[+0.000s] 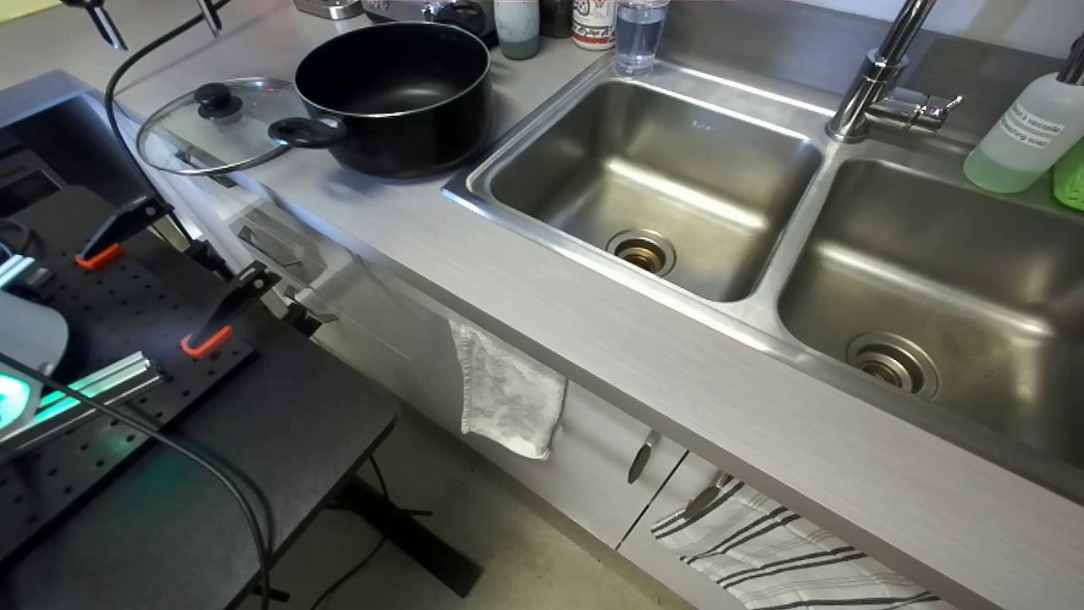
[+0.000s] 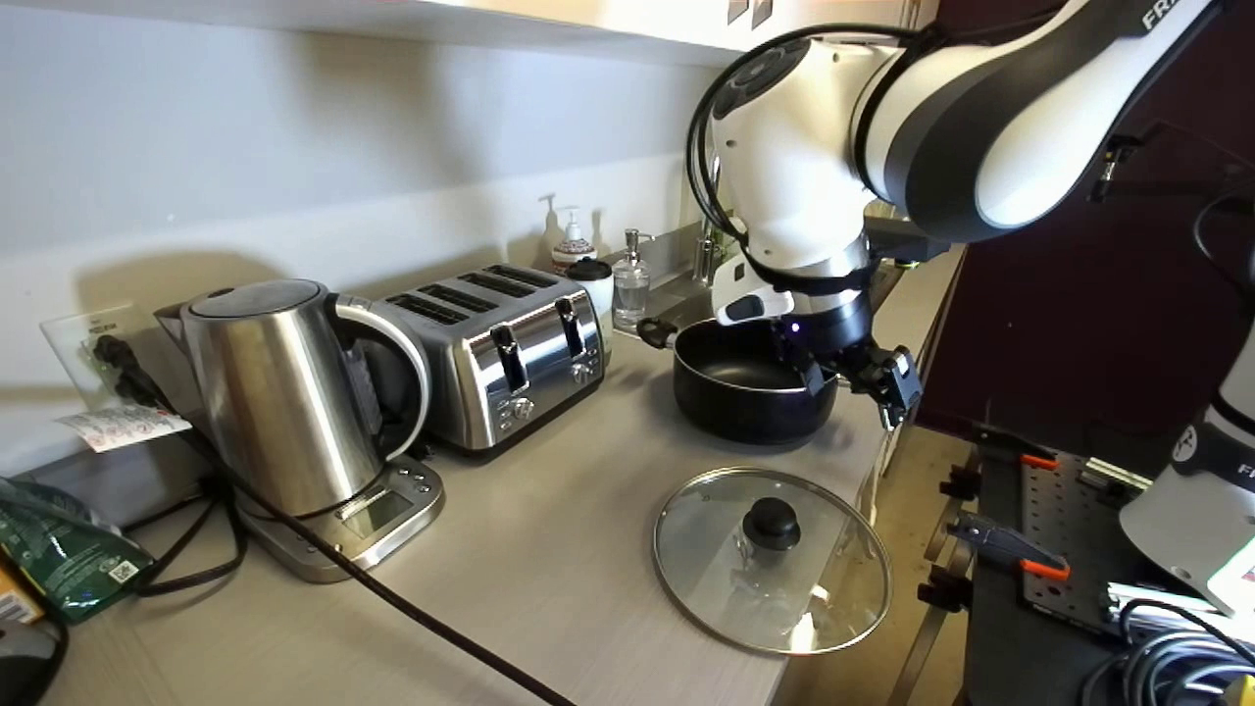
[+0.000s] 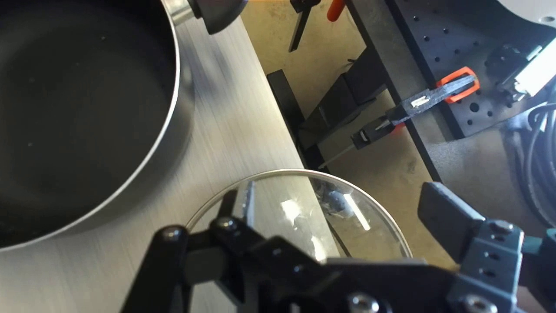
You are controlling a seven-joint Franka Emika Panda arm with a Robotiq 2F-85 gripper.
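Observation:
A black pot (image 1: 396, 97) stands uncovered on the counter, left of the sink in exterior view 1, its inside empty where it shows. Beside it lies a round glass lid (image 2: 773, 559) with a black knob (image 2: 772, 523), part of its rim reaching past the counter edge. My gripper (image 2: 856, 394) hangs above the counter's edge, near the pot in exterior view 2. From the wrist, its fingers (image 3: 451, 221) stand wide apart over the lid, nothing held between them. Fingertips (image 1: 105, 27) show at the top left of exterior view 1. The gripper's body hides the lid's knob in the wrist view.
A toaster (image 2: 500, 347) and a kettle (image 2: 294, 400) stand along the wall. A black cord (image 2: 388, 594) crosses the counter. Right of the pot is a double sink (image 1: 660, 188); a clear pump bottle stands at its corner. Bare counter lies between toaster and lid.

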